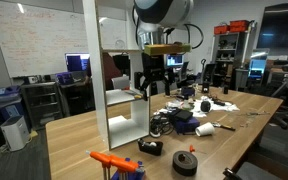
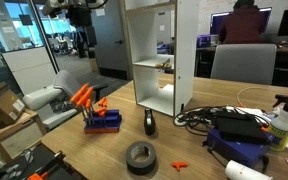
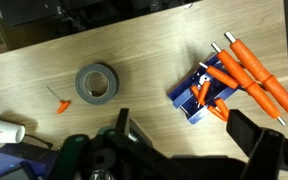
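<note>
My gripper is open over the table, its two black fingers wide apart with wood and part of a blue tool rack seen in the gap. High above the tabletop, the gripper (image 1: 156,82) hangs in front of the white shelf unit (image 1: 91,45). A blue rack (image 2: 106,121) stands on the table and holds several orange-handled tools (image 3: 251,62). Beside it lies a black roll of tape (image 3: 97,83), flat on the wood. A dark hand-sized object (image 2: 149,122) sits between the tape and the shelf. None of these touches the gripper.
A small orange-handled hex key (image 3: 63,101) lies near the tape. Past it are a white cup (image 2: 246,172) on its side, a blue box (image 2: 238,148) with a black device on top, tangled black cables (image 2: 192,118) and a spray bottle (image 2: 283,118). Bare table surrounds the tape.
</note>
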